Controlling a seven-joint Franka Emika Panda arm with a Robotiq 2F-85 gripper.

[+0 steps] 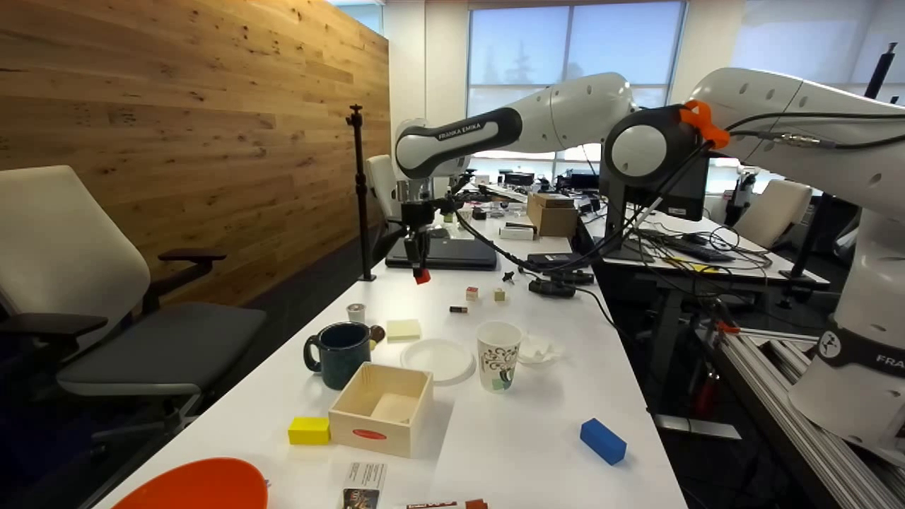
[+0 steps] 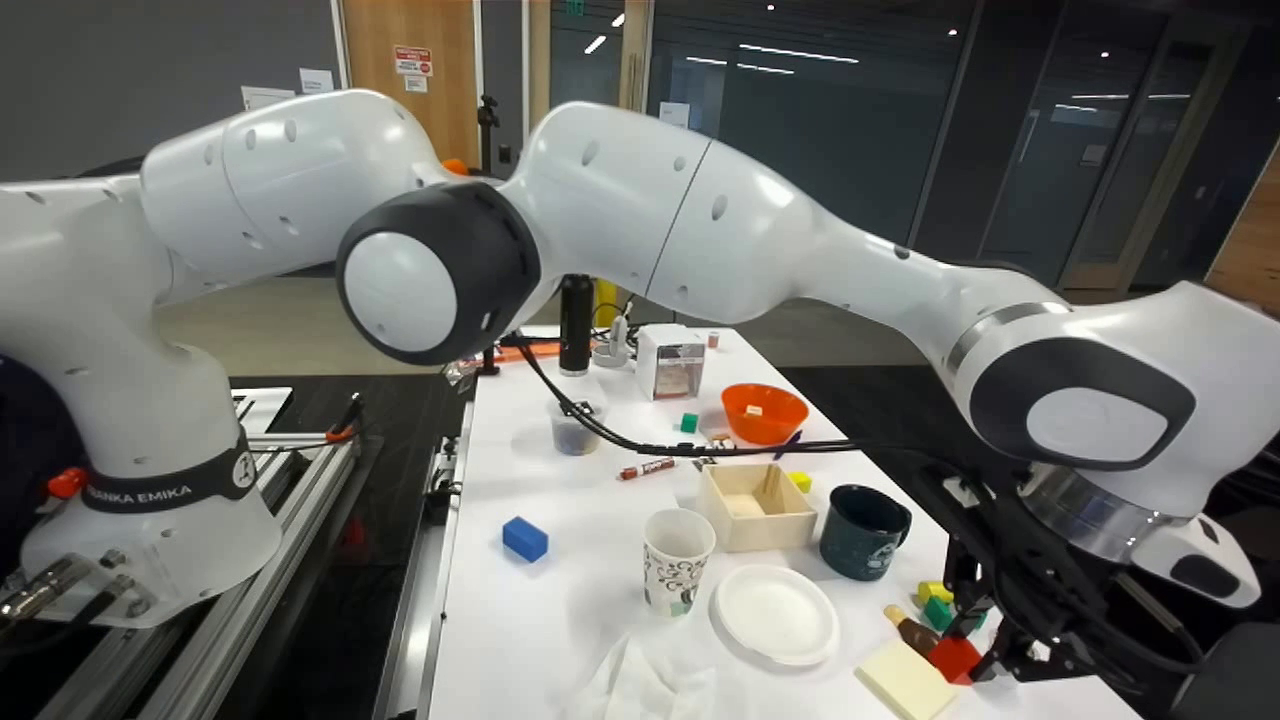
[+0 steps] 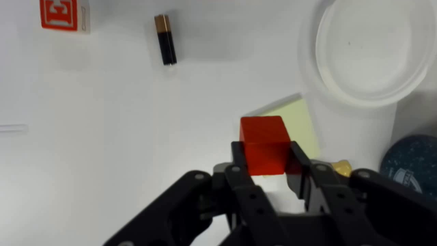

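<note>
A red block point(image 3: 266, 143) is pinched between the fingers of my gripper, which is shut on it. In exterior view 1 the gripper point(image 1: 419, 264) points down, holding the red block point(image 1: 422, 276) above the far part of the white table. From exterior view 2 the block point(image 2: 955, 659) appears low at the right, partly covered by the fingers. Behind the block in the wrist view lies a pale yellow sticky-note pad point(image 3: 301, 127), partly hidden by it.
Nearby stand a white plate point(image 1: 438, 360), a dark mug point(image 1: 343, 355), a paper cup point(image 1: 498, 356) and a wooden box point(image 1: 382, 408). A battery point(image 3: 166, 40) and a letter cube point(image 3: 65, 15) lie on the table. A blue block point(image 1: 603, 441) sits apart, with bare table around it.
</note>
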